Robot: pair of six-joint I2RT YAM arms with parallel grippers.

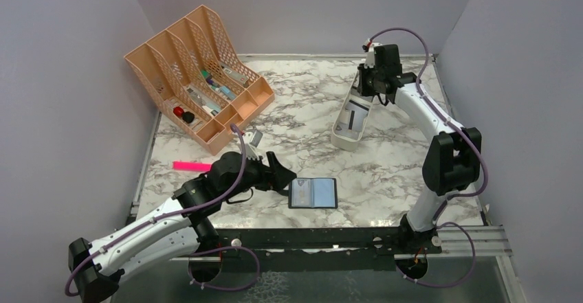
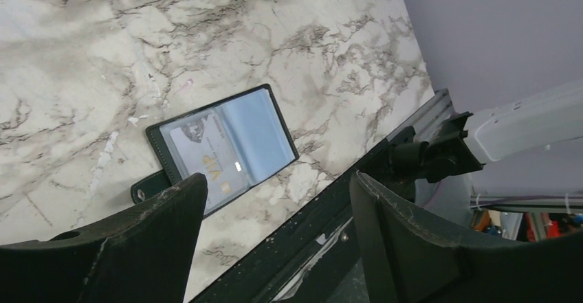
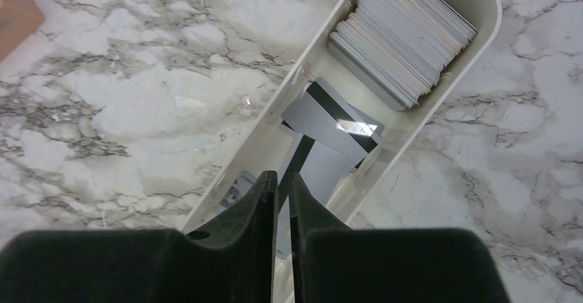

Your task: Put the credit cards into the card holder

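The card holder [image 1: 324, 193] lies unfolded near the table's front edge; a printed card [image 2: 206, 153] shows in one clear sleeve, while the blue-looking sleeve [image 2: 260, 135] appears empty. Over the holder's left side, my left gripper [image 1: 287, 176] is open, nothing between its fingers. Grey cards with black stripes, one [image 3: 320, 169] overlapping another [image 3: 330, 121], lie loose in the long white box [image 1: 348, 143]. My right gripper hangs over the box's far part, open by a narrow gap with no card visibly held. Its fingers hide part of the nearer card.
A packed stack of cards [image 3: 405, 38] fills one end of the box. At the back left stands a tan organizer [image 1: 258, 104] with stationery, and a pink strip [image 1: 191, 166] lies in front of it. Bare marble separates box and holder.
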